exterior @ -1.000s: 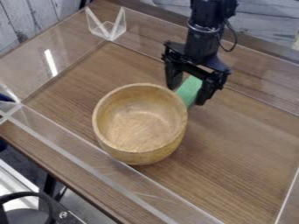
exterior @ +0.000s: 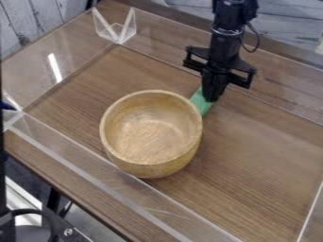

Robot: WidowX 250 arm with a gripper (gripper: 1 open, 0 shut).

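My black gripper (exterior: 214, 80) is at the upper middle, lowered over a green object (exterior: 201, 103) that lies at the back right of a large yellow-tan bowl (exterior: 149, 132). The gripper looks narrow, but its fingers are dark and small, so whether it holds the green object's upper end or only touches it I cannot tell. The green object's far end is hidden by the gripper.
The wooden table (exterior: 240, 180) is clear to the right and front right, and at the left. A clear plastic V-shaped piece (exterior: 115, 26) stands at the back left. Clear edging runs along the table's sides.
The arm and gripper have moved back and drawn narrower from their lower, wider posture over the green object, which now shows as a slim strip beside the bowl.
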